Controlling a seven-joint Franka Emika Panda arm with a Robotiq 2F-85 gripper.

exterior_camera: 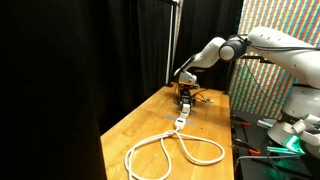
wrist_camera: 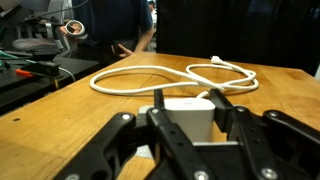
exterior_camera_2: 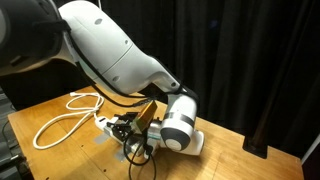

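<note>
My gripper is shut on a white block (wrist_camera: 188, 104), with dark fingers on both sides of it in the wrist view. The block's lower part is hidden by the gripper. A white power strip (exterior_camera: 181, 122) lies on the table just in front of the gripper (exterior_camera: 185, 99) in exterior view 1, and much of it is covered. Whether the block touches the strip, I cannot tell. In exterior view 2 the arm and its cables hide most of the grip.
A long white cord (exterior_camera: 130, 160) loops across the front of the wooden table (exterior_camera: 115, 133). Black curtains (exterior_camera_2: 225, 50) stand behind. Bare tabletop (exterior_camera_2: 235, 160) shows on the right in exterior view 2.
</note>
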